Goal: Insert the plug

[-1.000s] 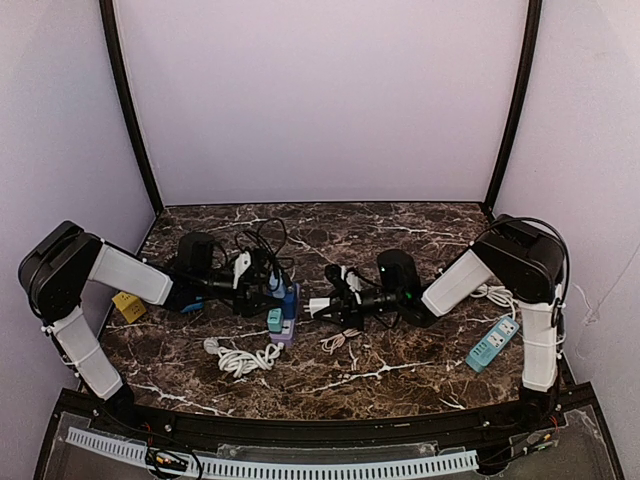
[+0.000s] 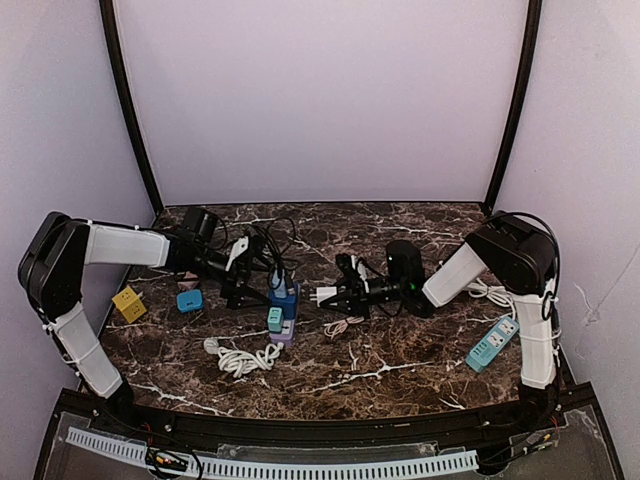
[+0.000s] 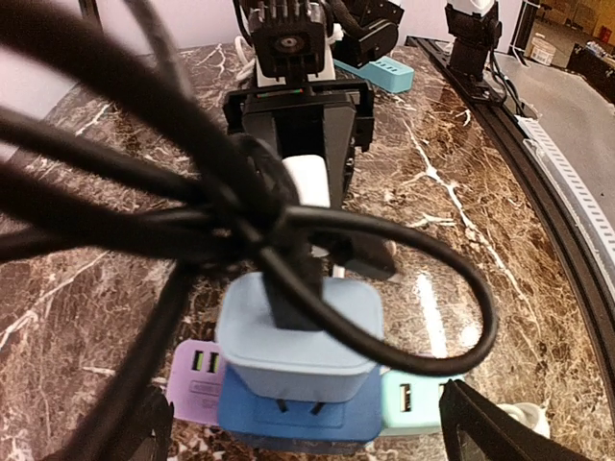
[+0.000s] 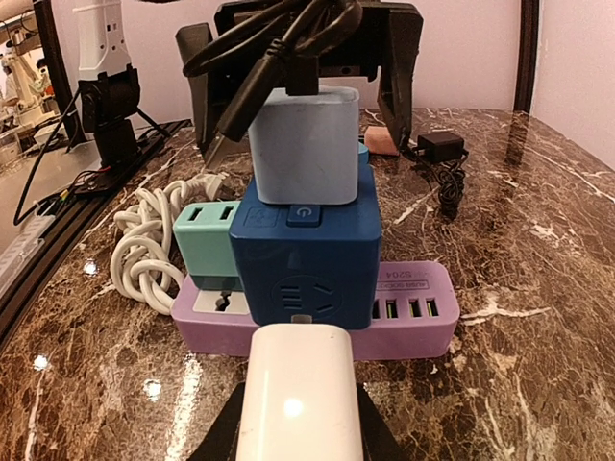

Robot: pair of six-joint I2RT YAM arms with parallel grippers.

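Observation:
A blue cube socket [image 4: 306,259] sits on a purple power strip [image 4: 413,317], with a mint charger [image 4: 204,250] beside it. On the cube stands a pale blue-grey adapter [image 3: 288,351], thick black cable in front of it in the left wrist view. My left gripper [image 2: 246,280] is open just to the left of that adapter. My right gripper [image 2: 334,298] holds a white plug [image 4: 300,394] out level toward the cube's socket face, close to it in the right wrist view; whether it touches is unclear.
A coiled white cord [image 2: 240,360] lies in front of the strip, a yellow adapter [image 2: 128,305] and blue item [image 2: 189,300] at far left. A mint strip [image 2: 490,343] lies right. The back of the table is mostly clear.
My left gripper has risen and opened clear of the pale adapter, moving toward the back. The right gripper with the white plug has shifted slightly.

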